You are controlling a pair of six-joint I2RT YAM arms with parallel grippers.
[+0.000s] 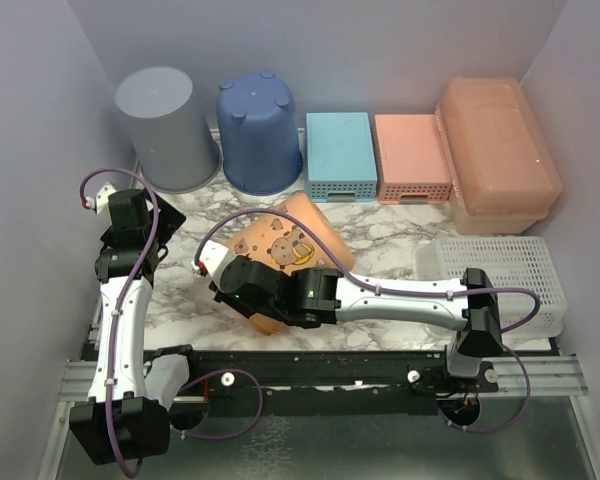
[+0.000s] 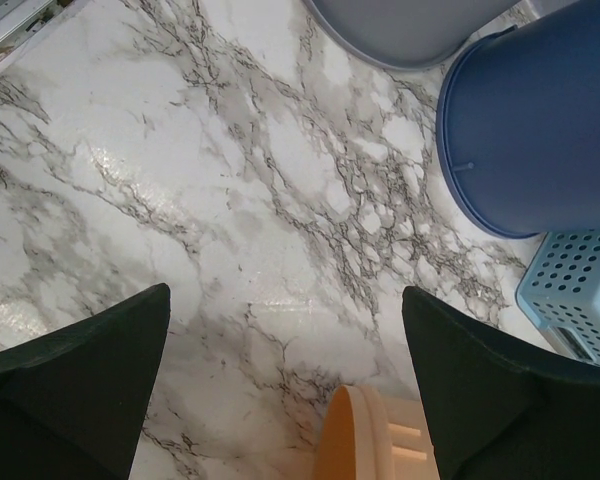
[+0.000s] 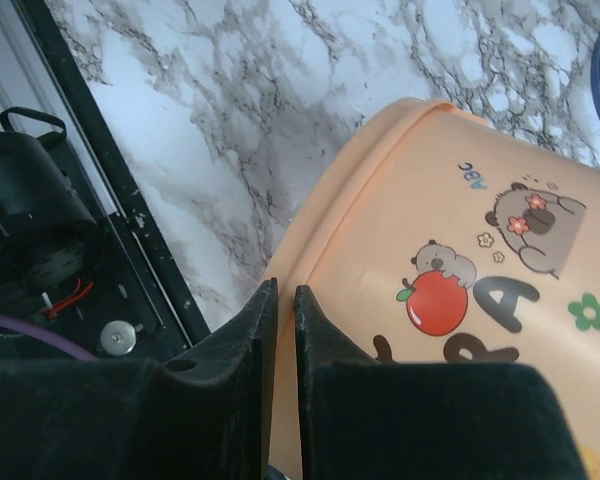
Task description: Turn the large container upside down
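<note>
The large peach container, printed with cartoon bears and fruit, lies on its side in the middle of the marble surface. My right gripper is shut on its rim; in the top view the arm hides much of that end. In the right wrist view the printed wall fills the right side. My left gripper stands open above bare marble at the left, nothing between its fingers; the container's rim shows at the bottom of its view, apart from it.
An upturned grey bucket and blue bucket stand at the back left. Blue and pink baskets, a lidded peach box and a white basket fill the back and right. Marble at the left is clear.
</note>
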